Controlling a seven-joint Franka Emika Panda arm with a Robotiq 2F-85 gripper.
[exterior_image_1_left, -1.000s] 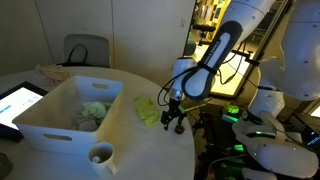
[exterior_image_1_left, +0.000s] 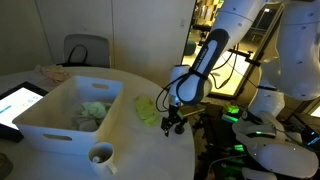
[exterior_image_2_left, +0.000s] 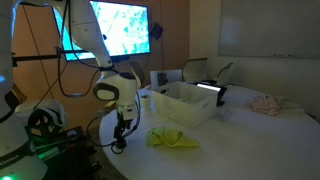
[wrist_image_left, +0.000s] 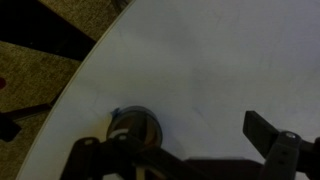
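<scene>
A small dark round object (exterior_image_1_left: 180, 127) rests on the white table near its edge. In the wrist view, the dark object (wrist_image_left: 136, 126) shows as a round top beside the left finger, partly covered by it. My gripper is open, its fingers wide apart with bare table over most of the gap. From the second exterior view, the gripper (exterior_image_2_left: 124, 134) points down just above the dark object (exterior_image_2_left: 119, 146). No grip on it shows.
A yellow-green cloth (exterior_image_2_left: 172, 138) lies close by on the table. Behind it stands a white box (exterior_image_1_left: 68, 112) with a pale green cloth inside. A white mug (exterior_image_1_left: 102, 158) is near the front. The table's curved edge (wrist_image_left: 75, 75) runs close to the dark object; bare table lies to the right in the second exterior view.
</scene>
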